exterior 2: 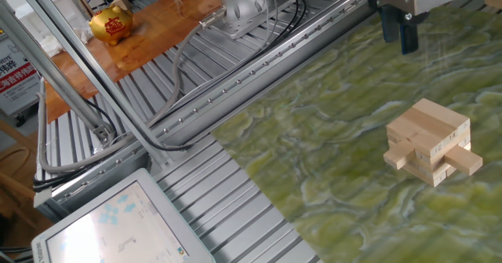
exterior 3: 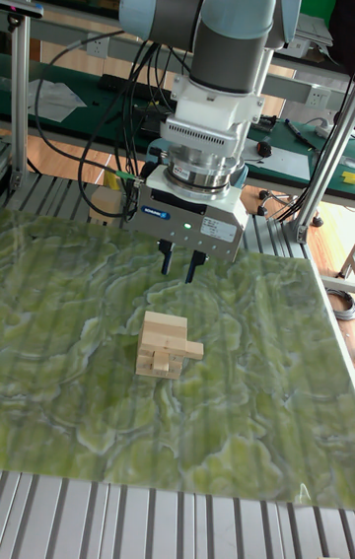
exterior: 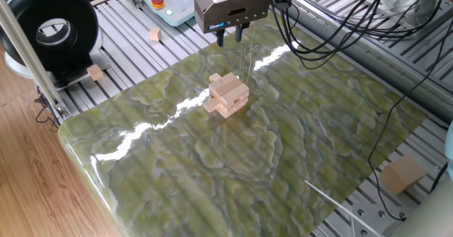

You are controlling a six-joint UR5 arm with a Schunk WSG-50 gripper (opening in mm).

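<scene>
A small stack of pale wooden blocks (exterior: 230, 95) rests on the green marbled board, with two blocks sticking out from its sides. My gripper (exterior: 230, 39) hangs in the air above and behind the stack, clear of it. Its two black fingers (exterior 3: 166, 260) point down with a narrowed gap between them, and nothing shows in that gap. In the second exterior view the stack (exterior 2: 429, 137) appears at the right, with the dark fingers (exterior 2: 409, 38) above it and to its left.
The marbled board (exterior: 177, 173) is otherwise bare around the stack. Loose wooden blocks lie off it: two small ones (exterior: 155, 34) beyond its left side and a larger one (exterior: 402, 174) at the right. Black cables (exterior: 318, 39) droop beside the gripper.
</scene>
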